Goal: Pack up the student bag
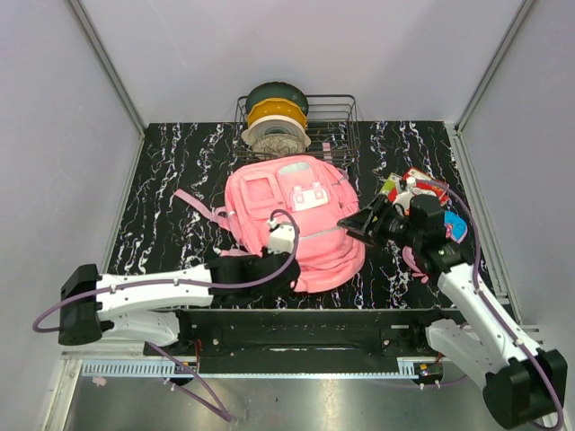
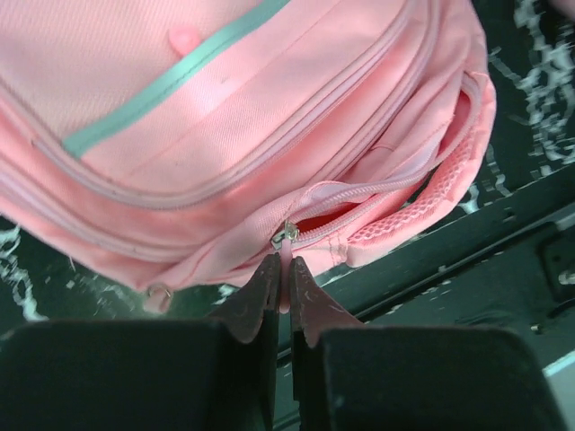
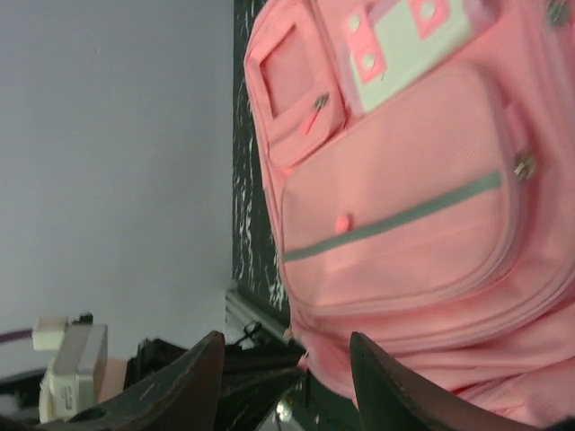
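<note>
The pink backpack (image 1: 292,202) lies on the black marble surface, front pockets up, its main zipper partly open along the lower edge in the left wrist view. My left gripper is shut on a pink zipper pull (image 2: 285,269) at that edge. My right gripper (image 1: 358,224) is open above the right side of the bag, with its fingers apart and nothing between them in the right wrist view (image 3: 279,368).
Books (image 1: 422,178) and a small blue-pink item (image 1: 456,229) lie at the right, partly hidden by my right arm. A wire rack (image 1: 331,135) with plates stands at the back. The left of the surface is mostly clear.
</note>
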